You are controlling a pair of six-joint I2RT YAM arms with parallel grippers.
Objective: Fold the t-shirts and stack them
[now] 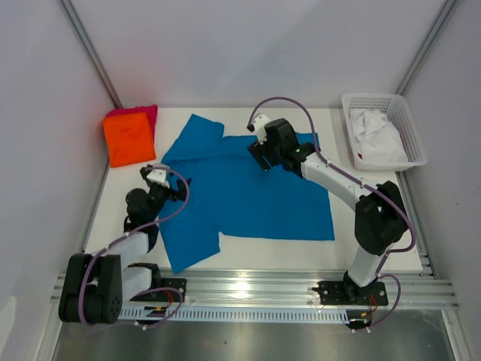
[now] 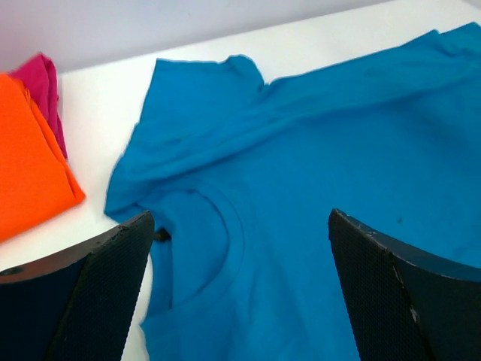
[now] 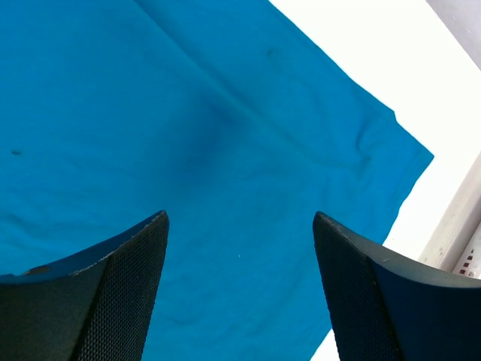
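Note:
A blue t-shirt [image 1: 248,203] [image 2: 353,173] [image 3: 188,150] is spread flat over the middle of the table, its upper left part slightly creased and bunched. At the back left lies a folded orange cloth [image 1: 128,139] [image 2: 30,158] on a folded magenta one [image 1: 150,114] [image 2: 45,83]. My left gripper [image 1: 179,188] is open above the blue shirt's left edge, with nothing between its fingers. My right gripper [image 1: 257,158] hangs open over the shirt's upper right area, also empty.
A white plastic basket [image 1: 413,135] holding white cloth [image 1: 376,139] stands at the back right. Bare table [image 1: 353,241] shows around the shirt. Walls border the back and both sides.

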